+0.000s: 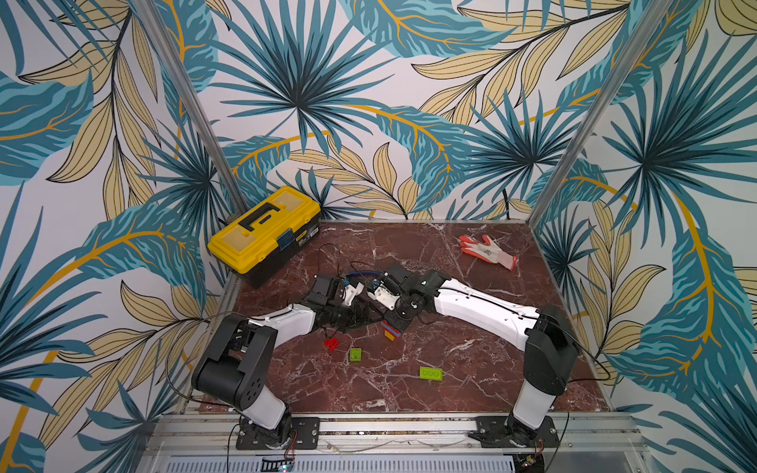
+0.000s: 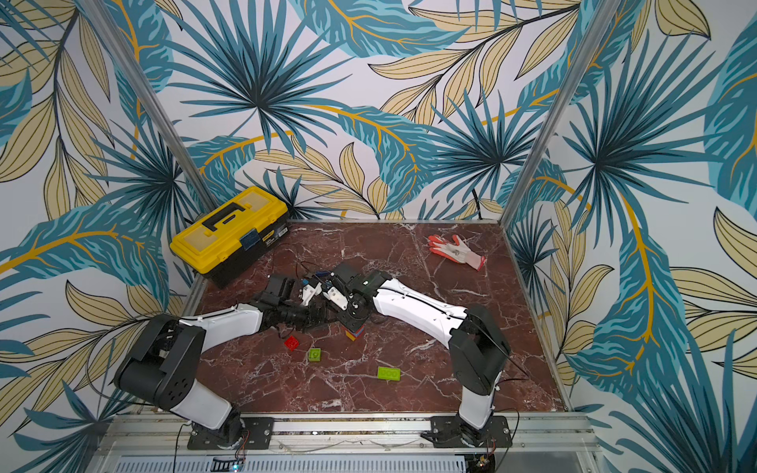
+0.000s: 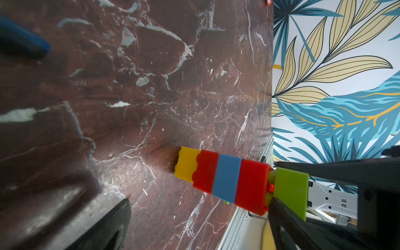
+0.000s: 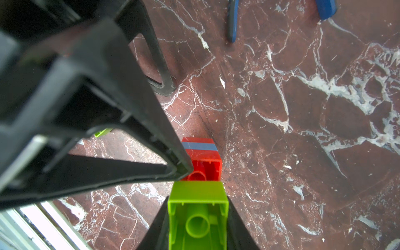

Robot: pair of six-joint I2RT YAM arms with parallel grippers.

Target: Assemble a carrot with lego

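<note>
My right gripper is shut on a green brick (image 4: pixel 198 193). Beyond it extends a stack of red, blue, red and yellow bricks (image 3: pixel 227 177). In the left wrist view, the green brick sits at the stack's red end with a narrow gap showing studs; whether they are firmly joined I cannot tell. My left gripper stands open, its fingers wide apart. One of its fingertips (image 4: pixel 181 164) reaches close to the junction of red and green. On the table lie a loose red piece (image 1: pixel 331 343), a small green brick (image 1: pixel 355 355) and a longer green brick (image 1: pixel 430 373).
A yellow and black toolbox (image 1: pixel 272 228) occupies the back left corner. An orange and white glove (image 1: pixel 490 251) lies at the back right. Blue-handled items (image 4: pixel 326 8) rest on the table behind the grippers. Clear room surrounds the loose bricks, front and right.
</note>
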